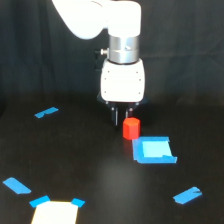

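Note:
A small red block (pixel 131 129) stands on the dark table, just left of the blue-edged pale square (pixel 155 150). My gripper (pixel 122 114) hangs pointing down under the white hand, its dark fingers hard to make out against the black background. They seem to stand apart, the left one clear of the block. On the right, the finger is at the block's upper edge; whether it touches, or is in front or behind, I cannot tell. Nothing shows clasped between the fingers.
A pale square with blue tape corners (pixel 54 213) lies at the front left. Blue tape strips mark the table at the left (pixel 16 186), back left (pixel 46 112) and front right (pixel 187 195). The middle front is clear.

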